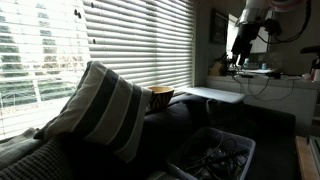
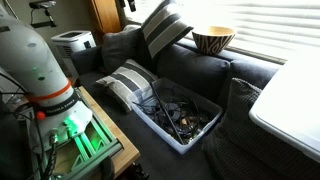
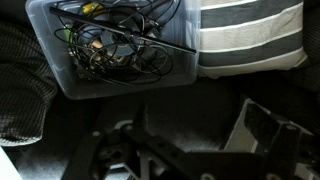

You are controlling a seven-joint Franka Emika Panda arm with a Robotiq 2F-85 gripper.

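My gripper reaches into the lower part of the wrist view, its two dark fingers spread wide with nothing visible between them. In exterior view 1 the dark gripper (image 1: 241,58) hangs high at the right, pointing down, well above the couch. A clear plastic bin (image 2: 165,134) holds a tangle of black cables and a long dark bar (image 3: 130,30). Beside the bin lies a grey-and-white striped pillow (image 3: 250,38). A second striped pillow (image 2: 165,28) leans near the window.
A patterned bowl (image 2: 213,40) stands on the couch back by the window blinds. On the couch's right side in exterior view 2 are a dark knit cushion (image 2: 240,115) and a white panel (image 2: 292,105). Dark couch seat (image 3: 175,112) lies bare beside the bin.
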